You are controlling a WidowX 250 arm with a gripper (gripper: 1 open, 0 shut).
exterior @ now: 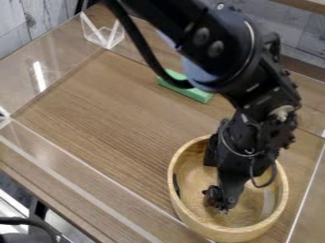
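A round wooden bowl (191,204) sits on the wooden table at the lower right. My gripper (226,190) points down into it from the upper right, its dark fingers inside the bowl. The fingers look open, though the arm hides part of them. Whether anything lies beneath them in the bowl is hard to tell.
A green object (184,88) lies behind the arm toward the back. A clear plastic piece (105,28) stands at the back left. The left and middle of the table (102,123) are clear. A dark cable or tube is at the bottom left corner.
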